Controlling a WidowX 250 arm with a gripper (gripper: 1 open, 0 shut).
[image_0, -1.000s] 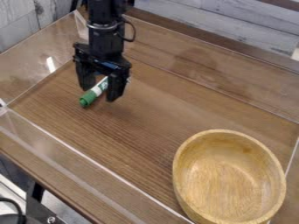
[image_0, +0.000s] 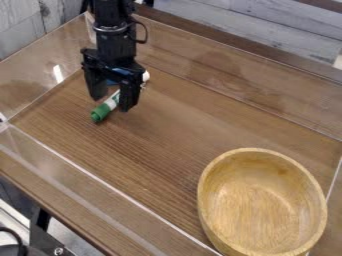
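A black robot arm stands at the back left with its gripper (image_0: 112, 82) low over a slim object (image_0: 103, 112), green at its near end and white toward the back. The gripper is open, its dark fingers spread around and over that object, partly hiding it. Whether they touch it I cannot tell.
A large empty yellow oval bowl (image_0: 262, 160) sits at the front right. The middle and back right of the wooden table (image_0: 174, 140) are clear. Table edges run along the left and lower left, with dark cables at the bottom left corner.
The arm and gripper have shifted slightly to the left over the last second. The green and white object and the bowl look unmoved.
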